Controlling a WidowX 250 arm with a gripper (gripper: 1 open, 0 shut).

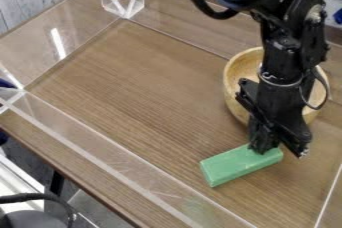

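Observation:
A green rectangular block (234,167) lies flat on the wooden table at the lower right. The black gripper (267,144) is directly over the block's right end, its tips down at or against it; it looks shut, and whether anything is between the fingertips is hidden. A wooden bowl (238,66) sits behind the arm, partly covered by it.
The left and middle of the table (127,82) are bare wood. Clear plastic edging runs along the lower left, and a small clear stand (123,2) is at the back left.

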